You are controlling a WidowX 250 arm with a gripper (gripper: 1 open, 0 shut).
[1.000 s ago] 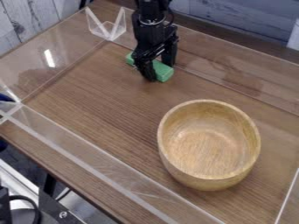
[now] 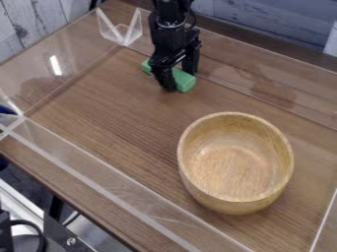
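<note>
The black gripper (image 2: 174,63) reaches down from the top of the camera view onto a green object (image 2: 179,80) lying on the wooden table near the back middle. Its fingers are at the object, touching or just over it; whether they grip it is hard to tell.
A large round wooden bowl (image 2: 235,159) stands at the front right. A clear plastic container (image 2: 120,25) is at the back left. Black cables (image 2: 24,228) lie at the lower left corner. The left and middle of the table (image 2: 93,128) are otherwise clear.
</note>
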